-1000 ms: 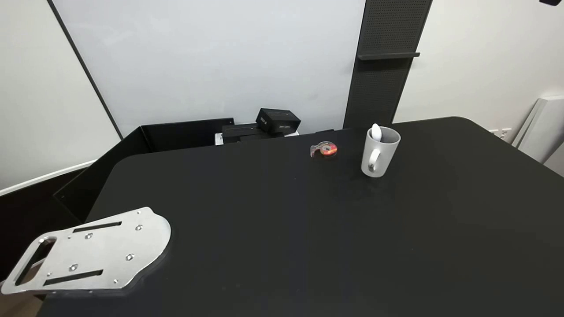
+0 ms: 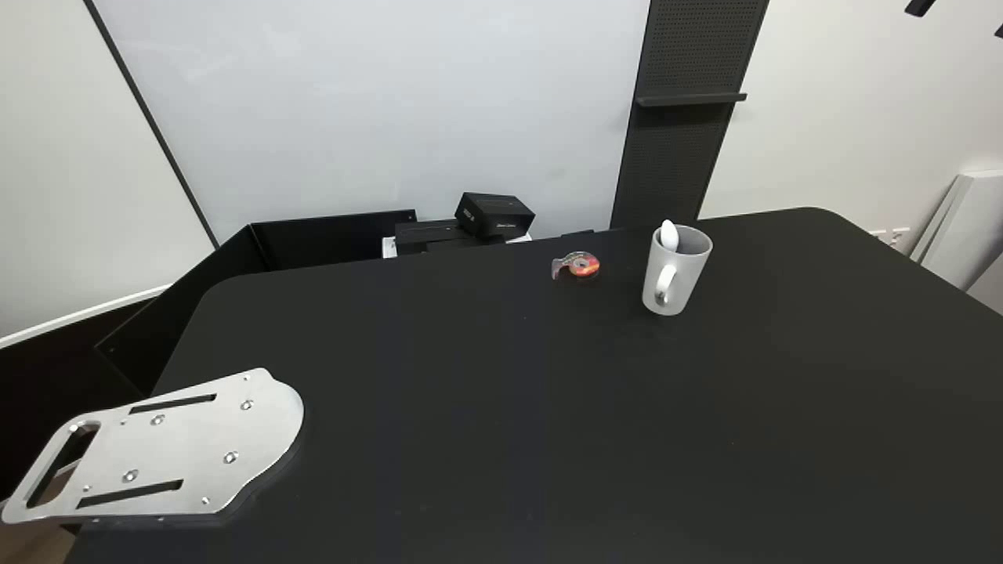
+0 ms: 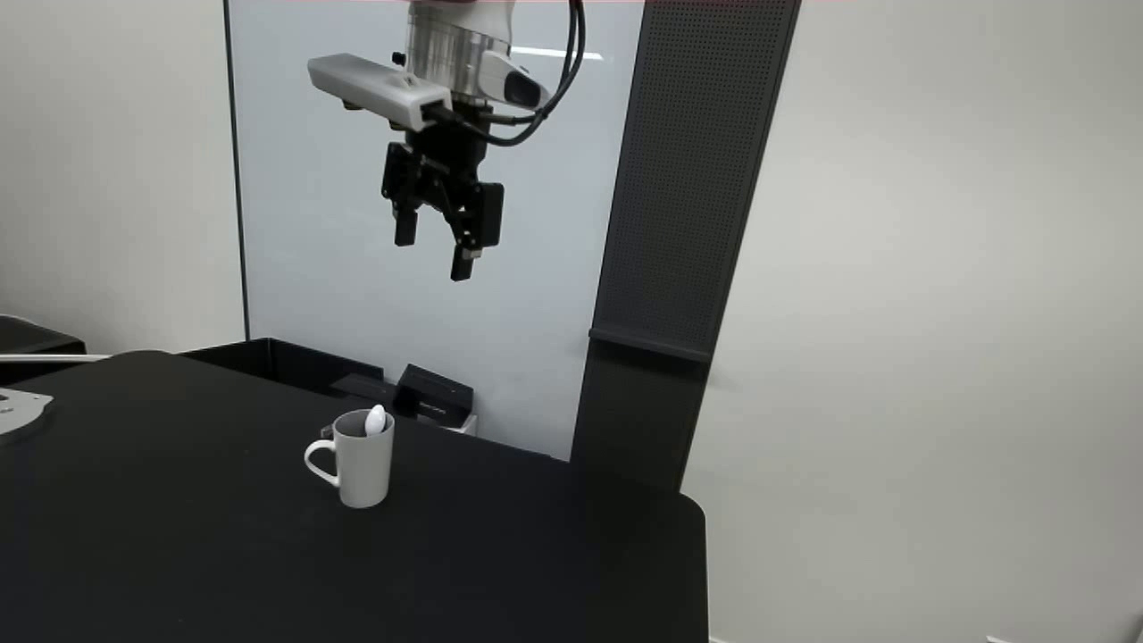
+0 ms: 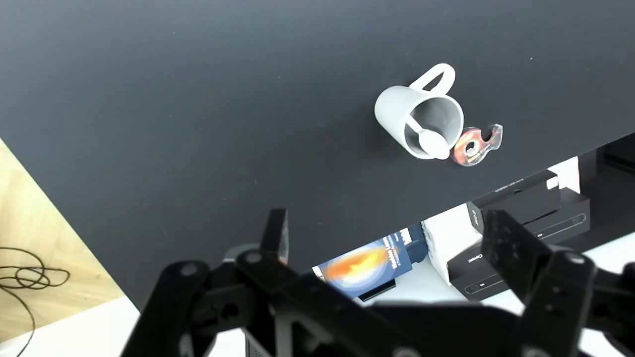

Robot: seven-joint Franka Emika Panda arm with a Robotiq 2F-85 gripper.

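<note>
A light grey mug (image 2: 673, 276) stands upright on the black table, its handle out to one side. Inside it leans a white spoon (image 4: 433, 143), the bowl end poking up at the rim. Close to the mug lies a small clear tape dispenser with an orange-red roll (image 2: 582, 265). My gripper (image 3: 434, 255) hangs high above the table in exterior view 2, open and with empty space between its fingers. In the wrist view the spread fingers (image 4: 275, 233) sit low in the picture, well apart from the mug.
A metal plate with slots (image 2: 179, 446) lies at the table's left edge. Beyond the back edge are black boxes (image 2: 494, 215) in a dark tray. Most of the black tabletop (image 2: 526, 423) is bare.
At the top right of exterior view 1, two dark fingertips now show, where a second ago there was only one. The mug, spoon and tape have not moved.
</note>
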